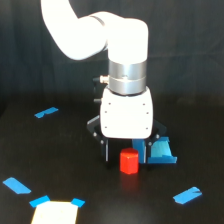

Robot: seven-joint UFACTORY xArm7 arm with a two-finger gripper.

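Observation:
A small red cube (129, 162) rests on the black table near the middle of the view. My white gripper (128, 154) points down over it, its dark fingers apart on either side of the cube in the picture. The fingers look open, with no contact on the cube that I can make out. Whether the fingertips are level with the cube or still behind and above it is unclear.
Behind and right of the cube, a blue-taped square (163, 158) is partly hidden by the gripper. A pale block (55, 213) sits at the front left edge. Blue tape strips (187, 195) mark the otherwise clear table.

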